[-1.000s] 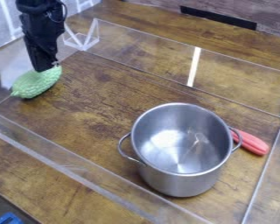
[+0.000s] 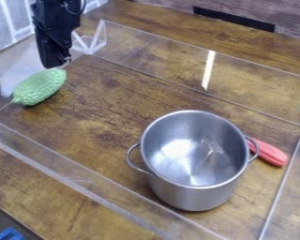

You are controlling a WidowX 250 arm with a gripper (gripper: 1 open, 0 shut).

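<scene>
My dark gripper [image 2: 55, 54] hangs at the top left, just above a pale green, textured oblong object [image 2: 38, 87] that lies on the wooden table [image 2: 115, 131]. Whether the fingers are open or shut is hard to make out. A steel pot [image 2: 193, 159] with two handles stands at the lower right, empty inside.
A red handle [image 2: 269, 153] sticks out to the right of the pot. Clear low walls border the work area, with a white strip [image 2: 208, 70] at the back. The middle of the table is free.
My gripper has shifted slightly at the top left above the green object, which stays where it was. The pot has not moved.
</scene>
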